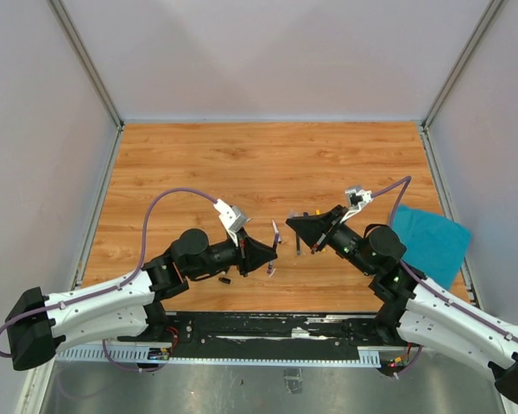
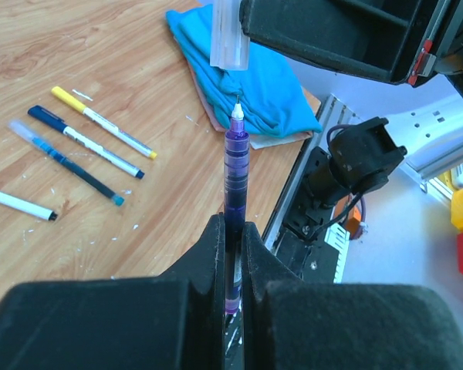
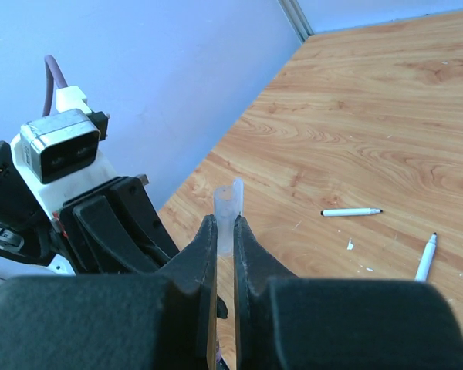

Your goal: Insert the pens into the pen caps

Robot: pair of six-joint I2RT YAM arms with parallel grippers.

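Note:
In the left wrist view a purple pen (image 2: 236, 166) stands upright, tip up, with my left gripper shut on it. A clear cap (image 2: 230, 38) hangs just above the pen's bare tip; the two are apart. In the right wrist view the same clear cap (image 3: 228, 216) sticks up from my right gripper, which is shut on it. From above, the left gripper (image 1: 274, 246) and right gripper (image 1: 292, 220) are close together over the table's front middle.
On the table lie a yellow pen (image 2: 104, 122), a dark blue pen (image 2: 85, 141), a teal pen (image 2: 69, 163) and a white pen (image 2: 15, 203). A teal cloth (image 1: 432, 241) covers the right edge. The back of the wooden table (image 1: 268, 155) is clear.

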